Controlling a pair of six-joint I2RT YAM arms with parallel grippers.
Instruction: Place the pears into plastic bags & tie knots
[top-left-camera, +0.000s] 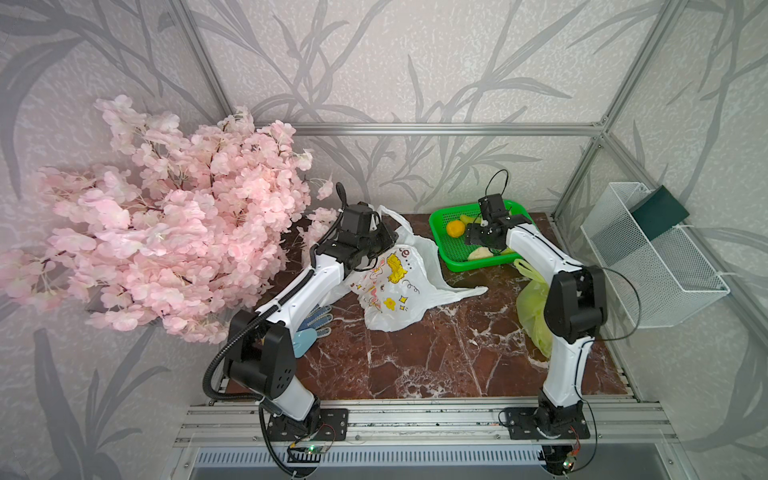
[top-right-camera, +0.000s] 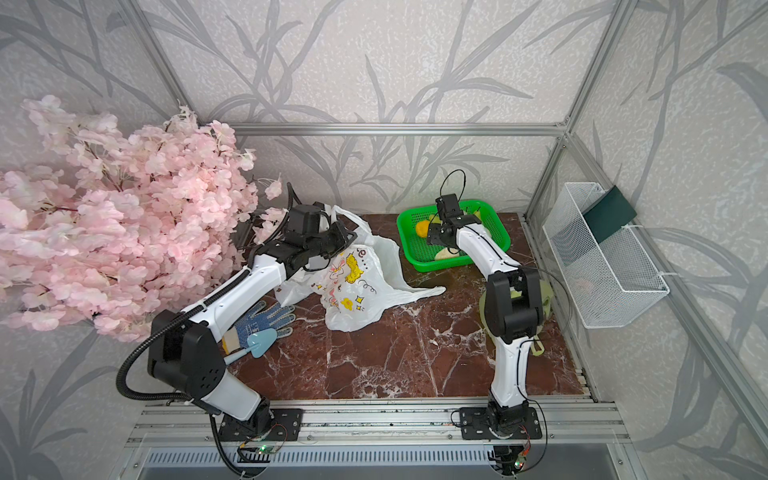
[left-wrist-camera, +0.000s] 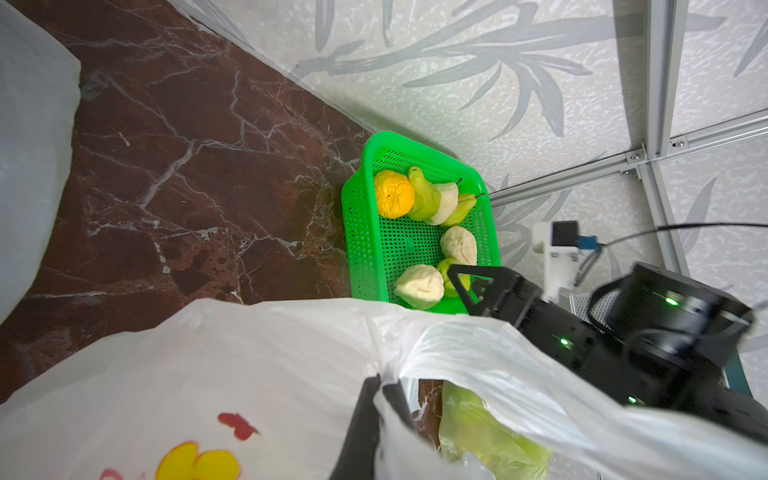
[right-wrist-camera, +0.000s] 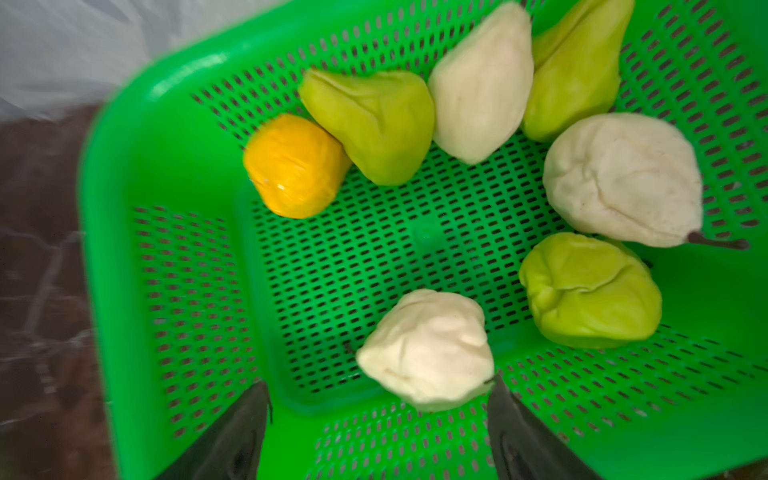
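Note:
My left gripper is shut on a fold of the white printed plastic bag (top-left-camera: 392, 296), lifting it at mid table. My right gripper is open over the green basket (right-wrist-camera: 120, 240), nothing between its fingers. Below it sit a yellow round fruit (right-wrist-camera: 296, 164), green pears (right-wrist-camera: 376, 128) and cream pears (right-wrist-camera: 480, 84). One cream pear (right-wrist-camera: 424, 348) lies just ahead of the open fingers.
A yellow-green bag (top-left-camera: 532, 312) lies at right, partly under the arm. Pink blossom (top-left-camera: 184, 224) fills the left, beside gloves and a blue tool (top-right-camera: 260, 340). A wire basket (top-left-camera: 648, 272) hangs at right. Front-middle table is bare.

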